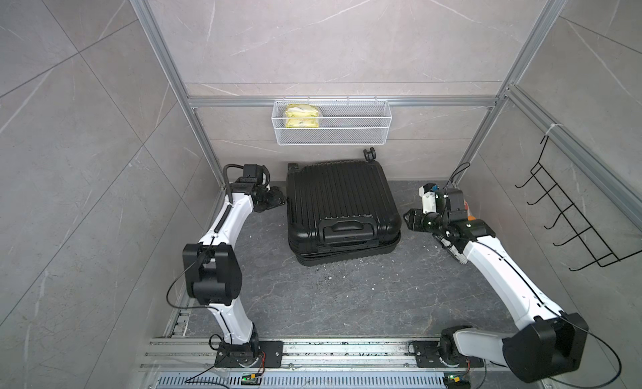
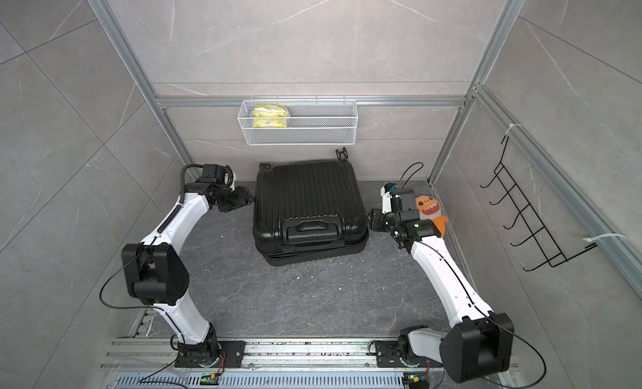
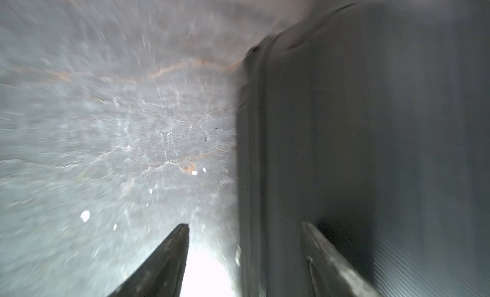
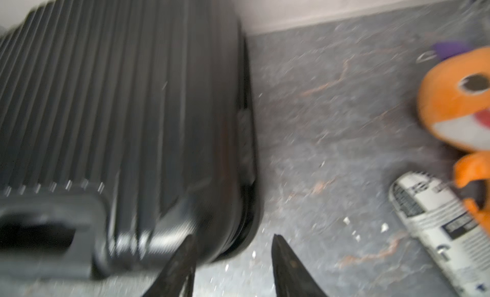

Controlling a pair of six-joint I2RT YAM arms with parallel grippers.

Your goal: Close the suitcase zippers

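A ribbed black suitcase point(image 1: 344, 191) lies flat on the floor, its handle side point(image 2: 312, 230) facing the front. Its left edge, with the seam point(image 3: 255, 159), runs down the left wrist view; no zipper pull can be made out there. Beside that edge is my left gripper, its fingers apart and nothing held between them. My right gripper stands open off the suitcase's front right corner, the space between its fingers empty. Along the right side of the suitcase the seam point(image 4: 247, 138) shows, blurred, with no pull clearly visible.
An orange plush toy point(image 4: 459, 103) and a white printed object point(image 4: 439, 225) lie on the floor at the right. A white wire basket point(image 1: 354, 121) with a yellow packet point(image 1: 302, 115) hangs on the back wall. The floor in front of the suitcase is clear.
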